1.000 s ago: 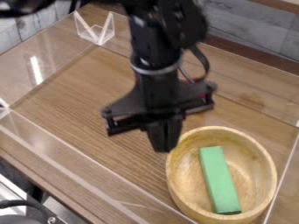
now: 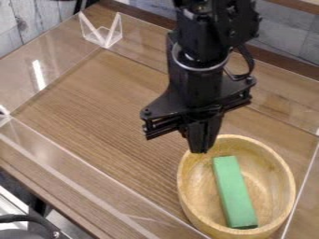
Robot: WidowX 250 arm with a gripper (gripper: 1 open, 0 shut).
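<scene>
A yellow bowl [image 2: 200, 191] stands at the lower right with a long green block [image 2: 233, 191] lying inside it. The black gripper [image 2: 200, 140] hangs just above the bowl's upper left rim, its tip pointing down at the top of the bowl. The fingertips are bunched close in this view, and whether they are open or shut is unclear. Nothing is visible held in them.
The wooden table [image 2: 88, 121] is mostly clear on the left. A clear plastic holder [image 2: 103, 28] stands at the back left. A raised wooden edge runs along the back right, and dark cables lie at the bottom left corner.
The arm and gripper have shifted slightly and now appear sharper, with the tip near the bowl's upper rim. The bowl and green block have not visibly moved.
</scene>
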